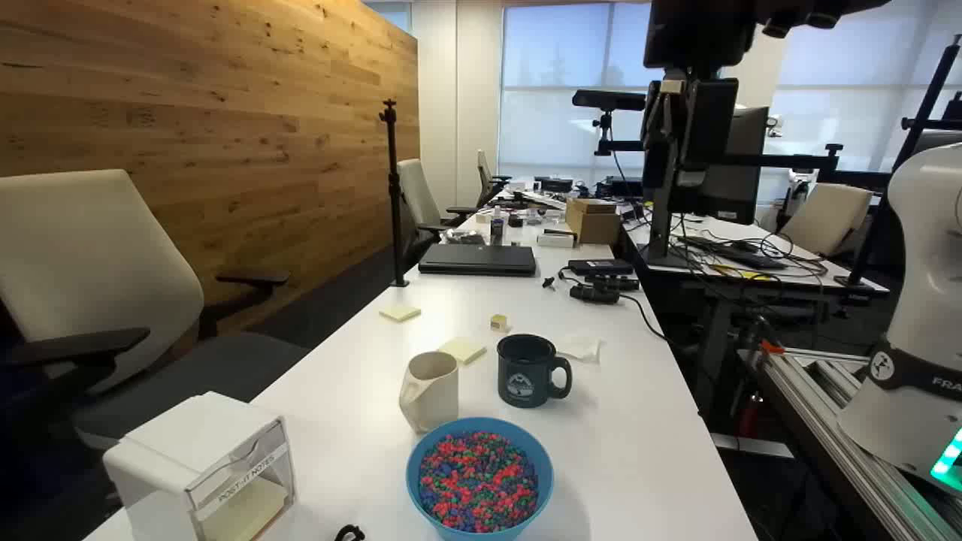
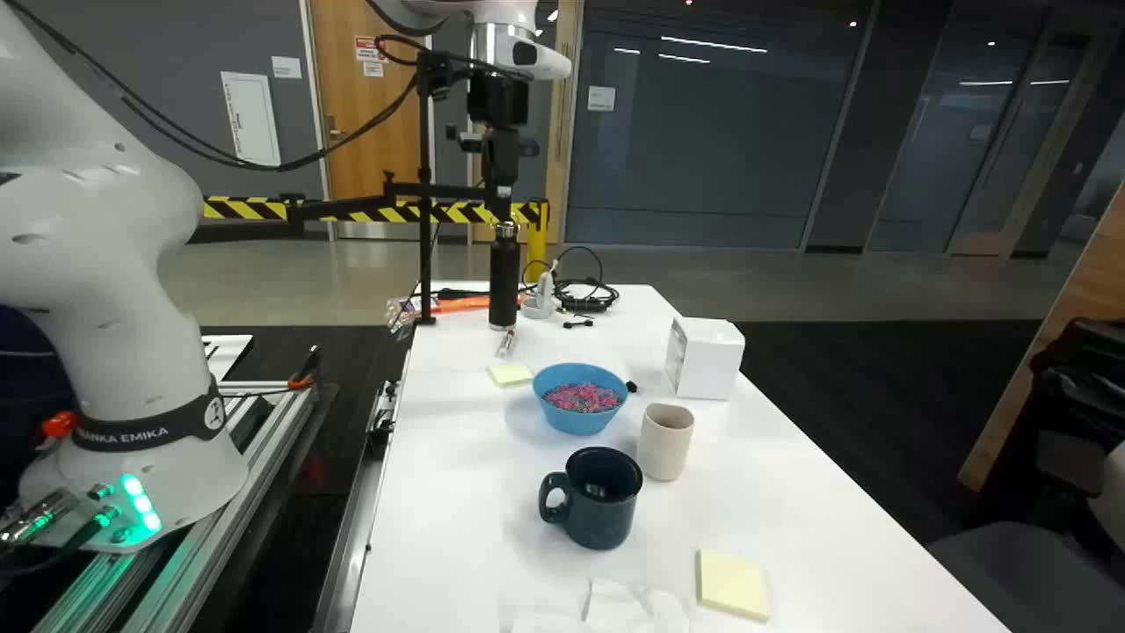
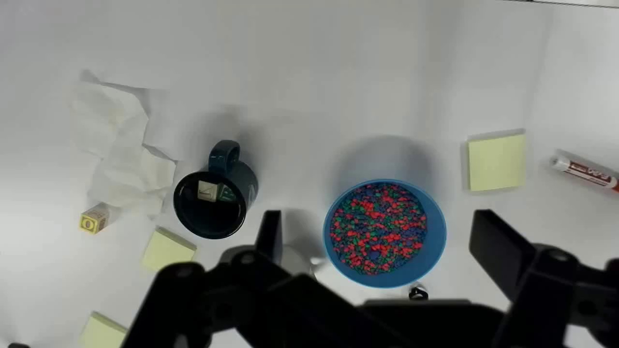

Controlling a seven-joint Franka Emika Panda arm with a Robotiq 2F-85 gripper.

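My gripper is open high over the table, its fingers wide apart with nothing held. Between them, far below in the wrist view, sits a blue bowl [image 3: 436,249] filled with small red, green and blue pieces. A dark green mug [image 3: 246,182] stands to the left, with a letter block [image 3: 207,191] visible inside. The cream cup [image 1: 431,397] stands beside the bowl and mug; my gripper mostly hides it from the wrist camera. A yellow-edged letter block [image 3: 94,219] rests near a crumpled white tissue [image 3: 125,153].
Sticky note pads [image 3: 497,162] lie at several spots, and a marker [image 3: 586,171] is at the right. A white Post-it box [image 2: 708,357] stands near the bowl. Farther along the table are a black laptop [image 1: 478,260] and cables. Bare table surrounds the mug's handle side.
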